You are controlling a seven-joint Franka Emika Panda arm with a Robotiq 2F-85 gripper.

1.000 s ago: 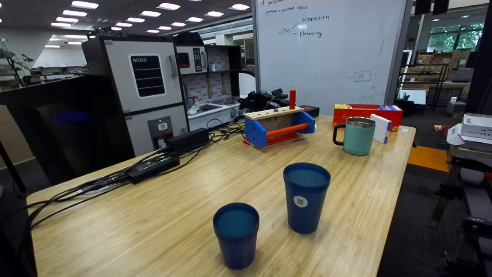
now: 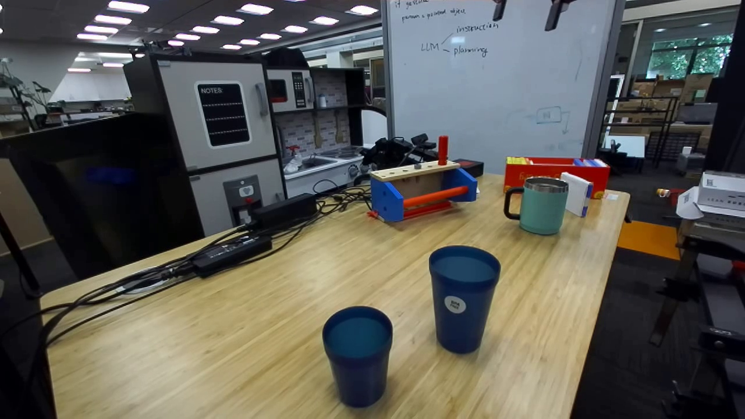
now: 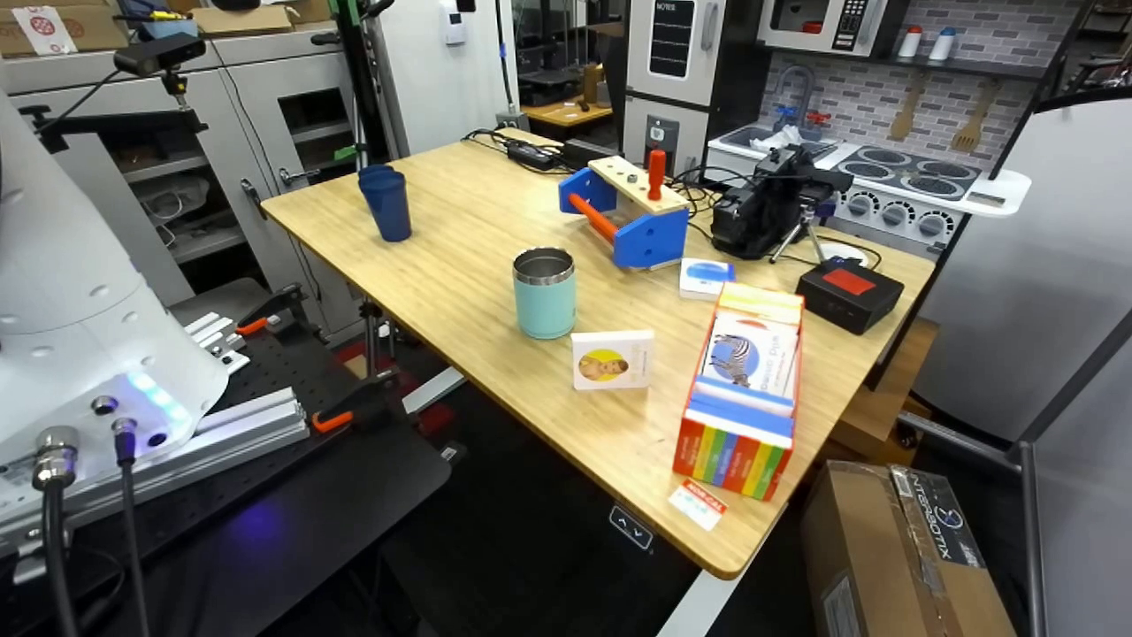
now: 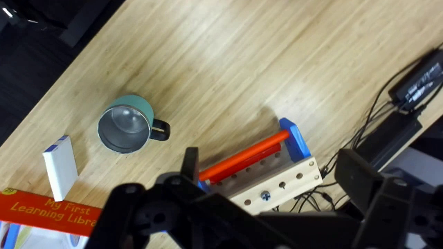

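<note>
My gripper stands open, its fingers wide apart with nothing between them. Its fingertips hang high above the table at the top of exterior view 1. Below it in the wrist view is the toy workbench (image 4: 274, 182), partly covered by the gripper; it has blue ends, an orange-red bar and a pegboard top. To its left in that view stands a teal mug (image 4: 126, 124) with a black handle, upright and empty. Two dark blue cups, one tall (image 2: 463, 307) and one short (image 2: 358, 359), stand upright and apart at the near end of the table in exterior view 1.
A red box of books (image 3: 739, 393) sits near one table corner, with a small white box (image 3: 613, 360) beside the mug. Black adapters (image 2: 234, 255) and cables line one long edge. A black case (image 3: 849, 294) lies near the workbench. Mid-table is clear.
At the top of exterior view 1 the gripper's fingers have moved left, from the right of the whiteboard to in front of it, and appear farther apart. The table objects have not moved.
</note>
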